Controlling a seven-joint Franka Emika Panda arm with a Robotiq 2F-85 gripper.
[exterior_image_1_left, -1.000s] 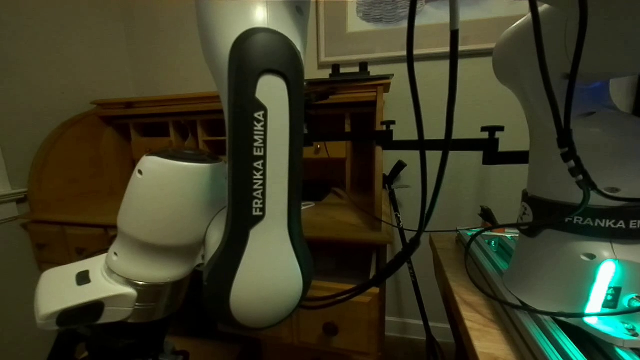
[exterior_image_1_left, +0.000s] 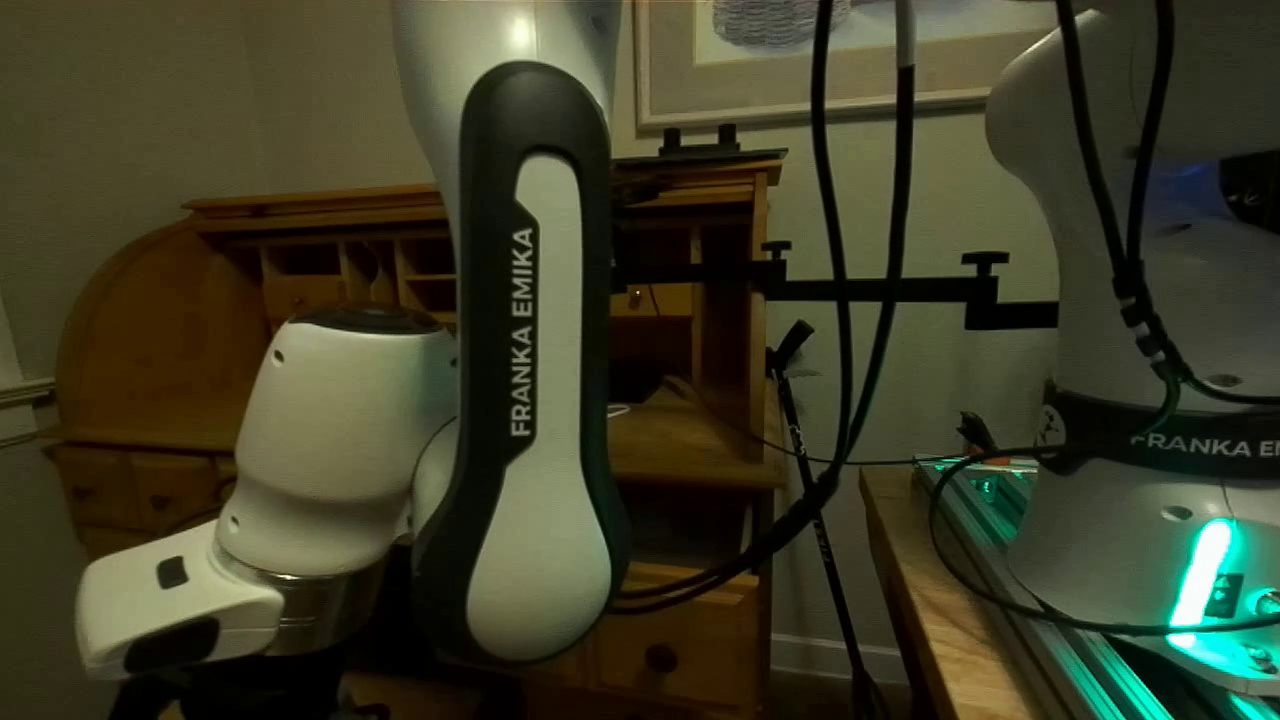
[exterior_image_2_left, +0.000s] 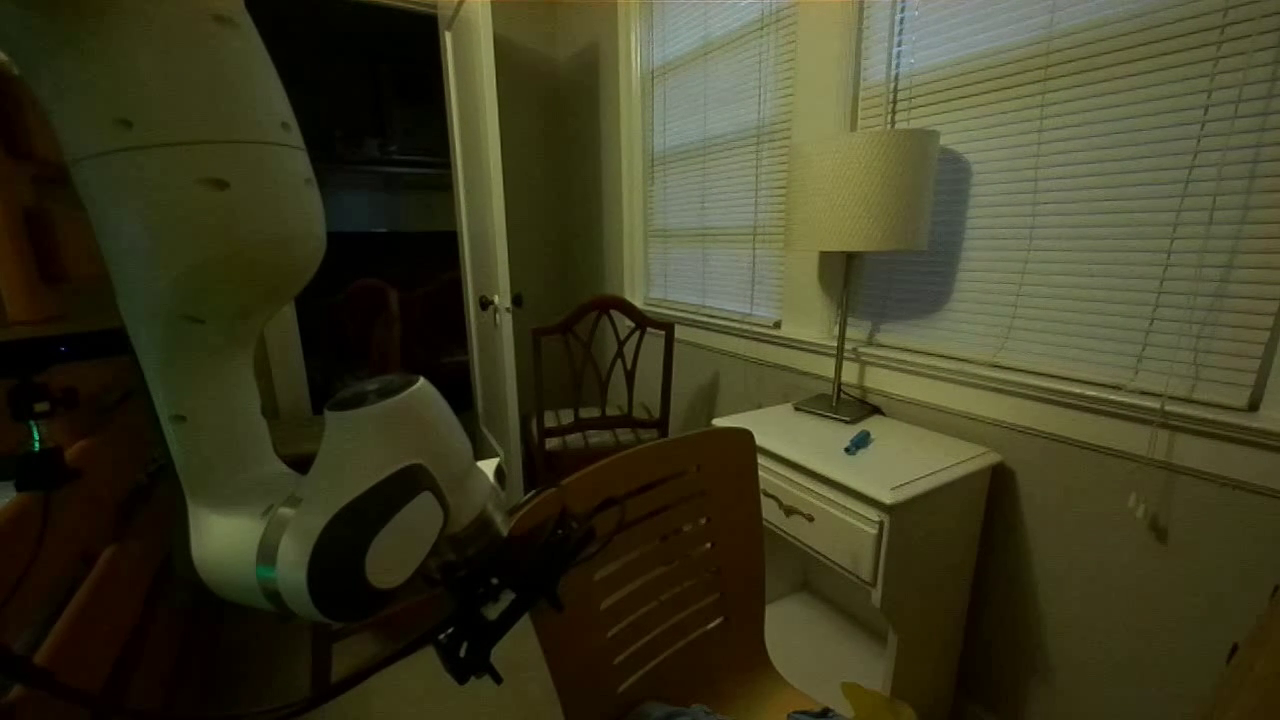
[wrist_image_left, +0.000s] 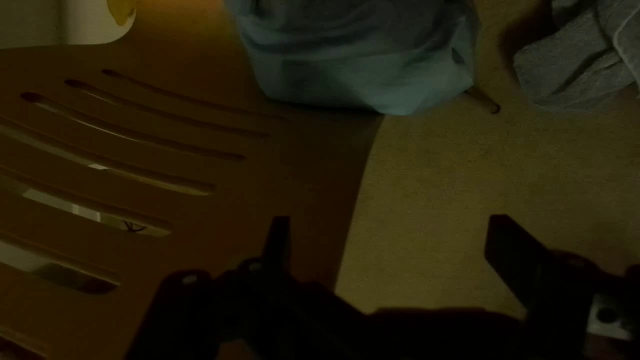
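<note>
Dark fingers of my open gripper stand wide apart in the wrist view, with nothing between them. Below them lie a wooden chair's slatted back (wrist_image_left: 288, 180) and a tan surface (wrist_image_left: 432, 198). A blue-grey cloth (wrist_image_left: 366, 66) lies beyond the fingertips at the top of that view, apart from them. To its right is a grey cloth (wrist_image_left: 576, 66), partly cut off. From exterior view 2, the gripper (exterior_image_2_left: 480, 648) hangs beside the chair's back (exterior_image_2_left: 672, 552). The fingers are out of sight in exterior view 1.
Right of the chair stands a white side table (exterior_image_2_left: 936, 468) bearing a lamp (exterior_image_2_left: 870, 192) and a small blue object (exterior_image_2_left: 858, 443). Behind it is a dark chair (exterior_image_2_left: 606, 372). A wooden desk (exterior_image_1_left: 708, 444) stands behind the arm, with cables (exterior_image_1_left: 828, 480) hanging nearby.
In exterior view 1, the arm's lower part and hand have shifted slightly down and to the right. The desk and surroundings are unchanged.
</note>
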